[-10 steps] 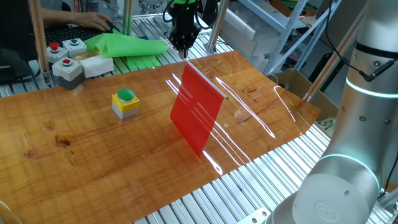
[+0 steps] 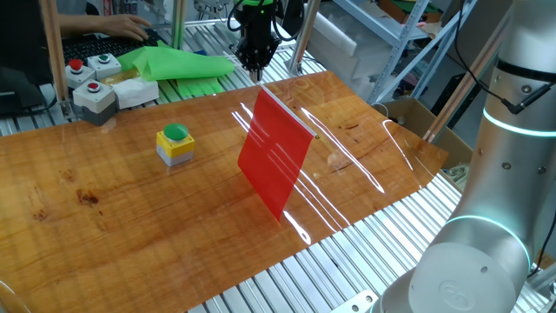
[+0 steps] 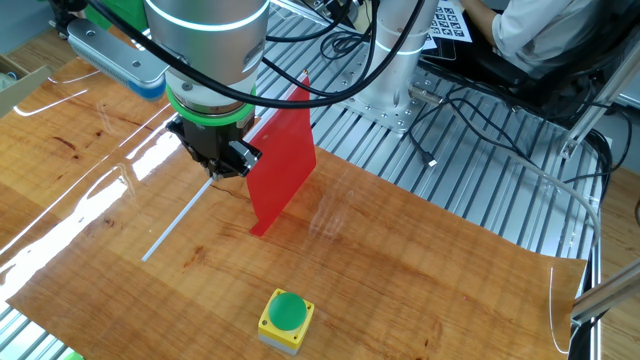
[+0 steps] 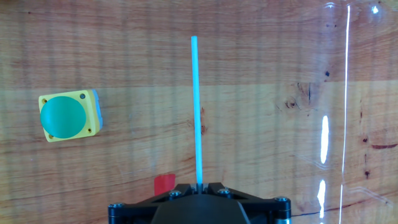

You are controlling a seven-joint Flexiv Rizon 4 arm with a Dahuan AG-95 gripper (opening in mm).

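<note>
My gripper [image 3: 213, 174] is shut on the thin white rod [image 3: 176, 222] of a red flag [image 3: 283, 160]. Pale blue in the wrist view, the rod [image 4: 196, 106] juts straight out from between the fingertips. From the rod's other end the red cloth [image 2: 276, 152] hangs flat above the wooden table; I cannot tell whether its lower corner touches. A yellow box with a round green button [image 2: 175, 132] stands on the table, apart from the flag. In the wrist view this green button [image 4: 63, 117] lies left of the rod, and only a scrap of red cloth [image 4: 164, 184] shows.
Several grey button boxes [image 2: 94, 97] and a green cloth [image 2: 178, 63] sit at the back left, near a person's hand [image 2: 122, 26]. Broad parts of the wooden table [image 2: 104, 226] are bare. Ribbed metal [image 2: 287, 283] borders it in front.
The arm, the flag and the green button look unmoved. Only the person's hand differs: it has shifted slightly at the keyboard.
</note>
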